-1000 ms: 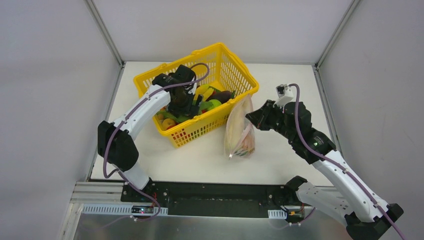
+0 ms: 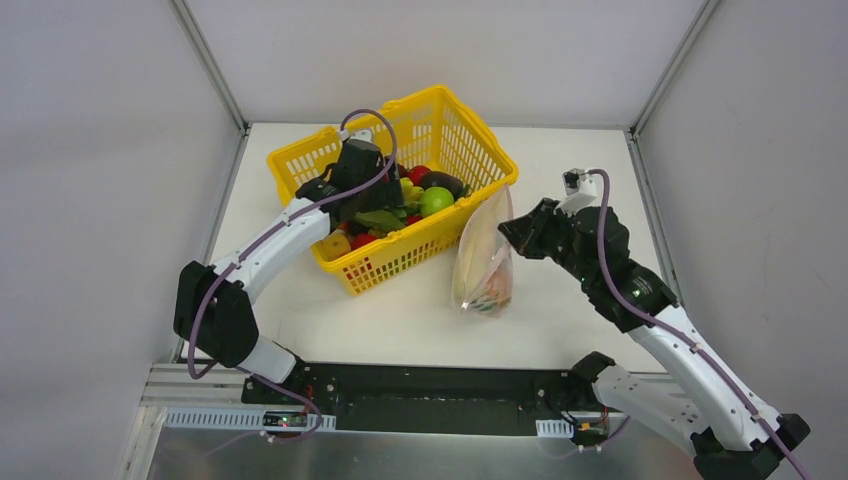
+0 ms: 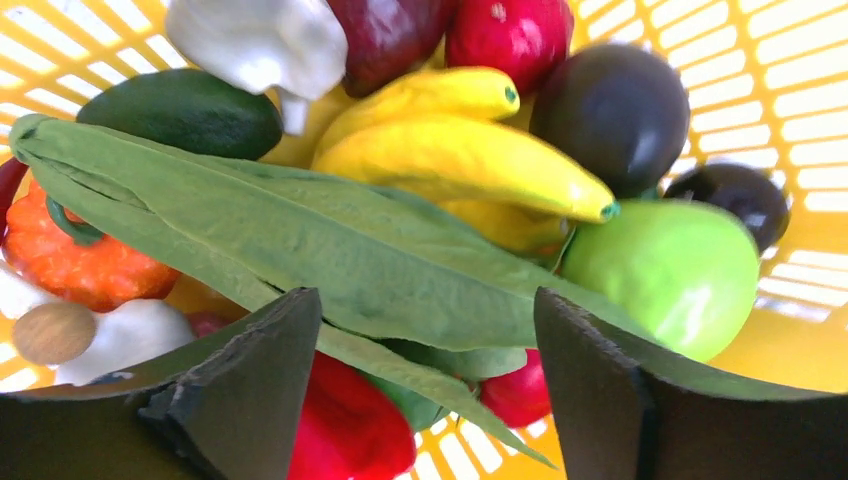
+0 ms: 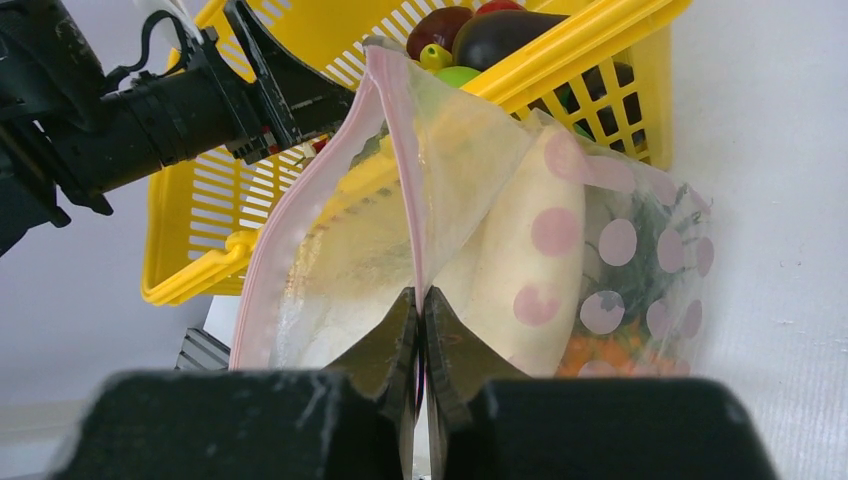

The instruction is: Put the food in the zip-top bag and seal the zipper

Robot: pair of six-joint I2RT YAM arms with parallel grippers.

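Observation:
Inside the yellow basket (image 2: 400, 256), my left gripper stands open above the pile of food. A long green leafy vegetable (image 3: 350, 245) stretches across the view beyond its fingertips, and no food is clamped between them. My right gripper is shut on the pink-edged rim of the clear zip top bag (image 2: 485, 255), whose mouth gapes on the left. Through the bag's side show a long pale item (image 4: 540, 235) and some green and orange food (image 4: 620, 340).
Bananas (image 3: 470, 160), a green apple (image 3: 665, 275), an eggplant (image 3: 610, 115), a red pepper (image 3: 350, 420) and garlic (image 3: 257, 45) crowd the basket. Bare white table (image 2: 400, 325) lies in front. The basket's rim stands right against the bag.
My left arm has shifted within the basket, its forearm swinging back toward the left. The right gripper and bag have moved slightly rightward.

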